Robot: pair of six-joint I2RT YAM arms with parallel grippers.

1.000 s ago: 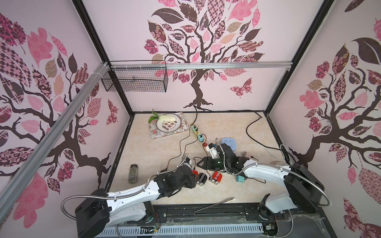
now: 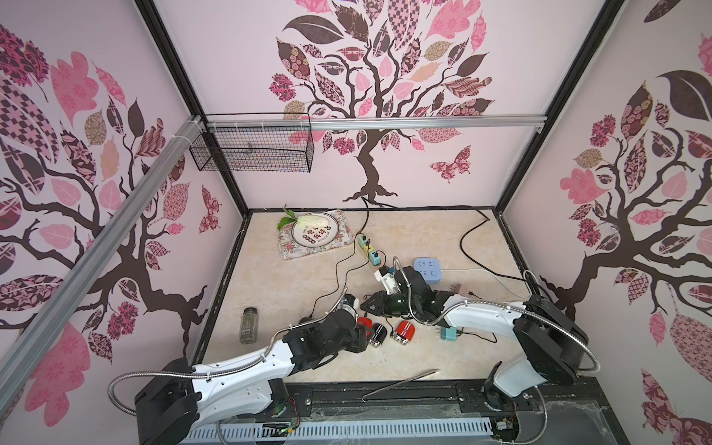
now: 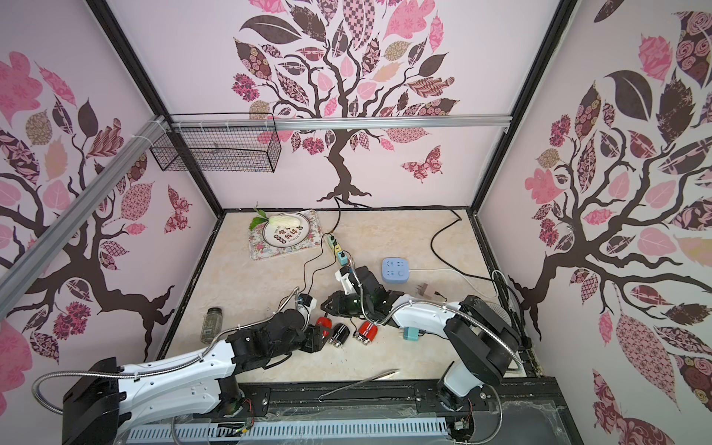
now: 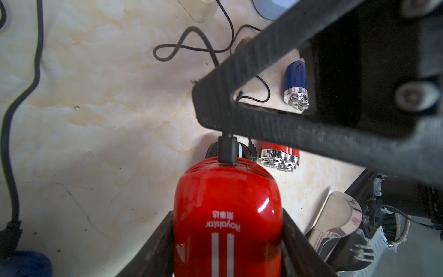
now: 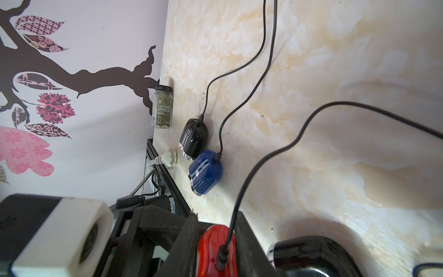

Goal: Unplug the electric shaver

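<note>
A red Royalstar shaver (image 4: 227,207) is held upright between the fingers of my left gripper (image 2: 359,326), low over the table front. A plug (image 4: 227,148) with a black cable stands in its top. My right gripper (image 2: 374,300) is just above it; in the left wrist view its dark finger hangs beside the plug. In the right wrist view the red shaver (image 5: 215,244) sits under that gripper's fingers, the cable passing between them; whether they touch the plug I cannot tell.
Other shavers, red (image 2: 404,332), black (image 2: 378,334) and blue (image 5: 205,170), lie nearby with cables. A jar (image 2: 248,325) lies on its side at the left, a blue socket block (image 2: 427,270) behind the right arm, a plate (image 2: 311,230) at the back. The left middle is fairly clear.
My right gripper and arm have moved slightly left toward the held shaver. My left arm has shifted slightly.
</note>
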